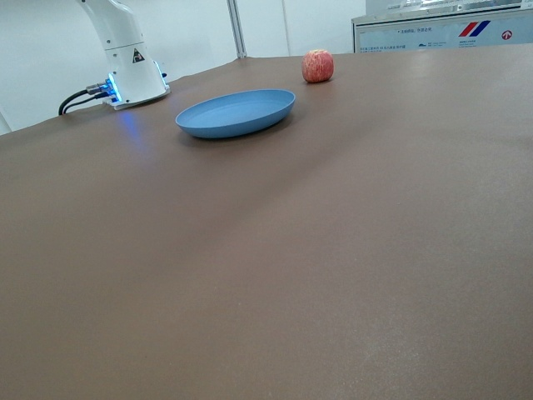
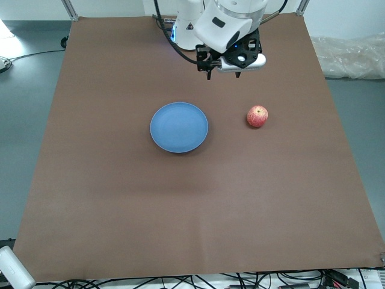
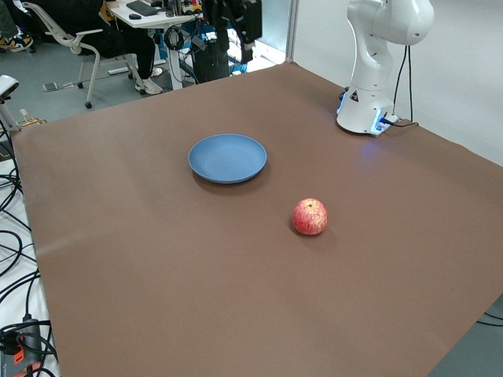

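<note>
A blue plate (image 2: pixel 179 127) lies flat mid-table, also seen in the top view (image 1: pixel 235 112) and right view (image 3: pixel 227 158). A red apple (image 2: pixel 257 116) stands apart from it, to its right in the left view, also in the top view (image 1: pixel 317 66) and right view (image 3: pixel 310 216). My gripper (image 2: pixel 223 74) hangs at the far side of the table in the left view, above and behind plate and apple; whether it is open or shut is hard to tell. In the right view only part of it shows at the top edge.
The brown table (image 2: pixel 192 211) is otherwise bare. The robot base (image 3: pixel 365 110) stands at the table's edge. Cables run along another edge. A person sits at a desk beyond the table in the right view.
</note>
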